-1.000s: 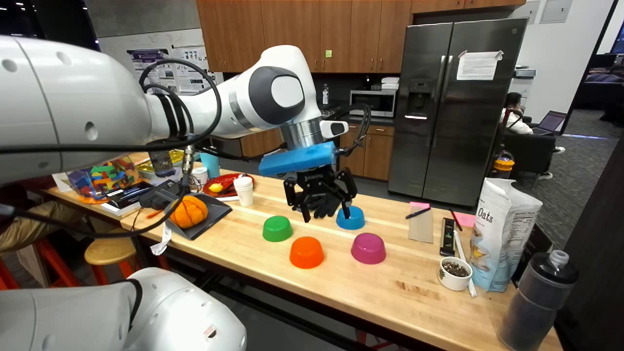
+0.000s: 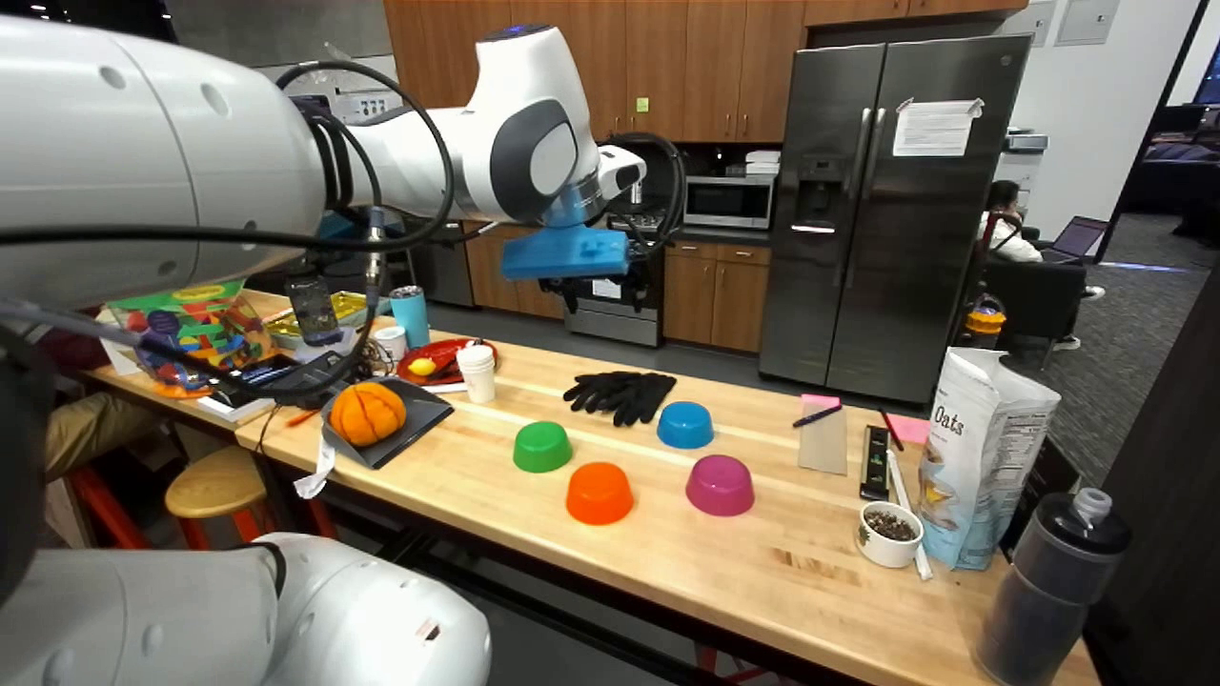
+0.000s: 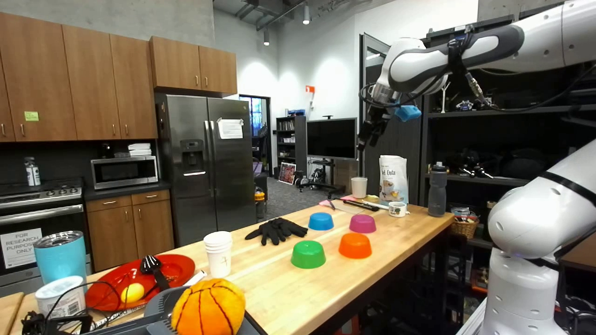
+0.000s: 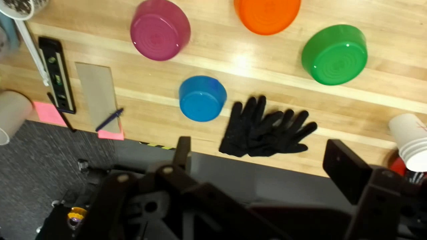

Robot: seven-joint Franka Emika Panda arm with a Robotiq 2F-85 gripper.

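Note:
High above the far edge of the table hangs my gripper, open, its two fingers wide apart with nothing held. In exterior view 1 the blue mount hides part of it. Four-coloured bowls lie upside down on the wood: green point(image 2: 542, 447), orange point(image 2: 599, 494), magenta point(image 2: 721, 486) and blue point(image 2: 685, 425). Beside the blue bowl is a pair of black gloves point(image 4: 264, 130), laid flat; in the wrist view they appear between the fingertips, but far below. Nothing touches the gripper.
An oats bag point(image 2: 985, 457), a small white bowl point(image 2: 888, 534) and a dark bottle point(image 2: 1053, 589) occupy one end. Stacked paper cups point(image 2: 477, 373), a red plate point(image 3: 179, 267) and a dustpan with an orange plush basketball point(image 2: 367, 413) fill the other. Bare wood lies around the bowls.
My arm has raised the gripper and tilted it, moving it up and away from over the bowls and gloves. The black gloves are now uncovered in exterior view 1. The bowls have not moved.

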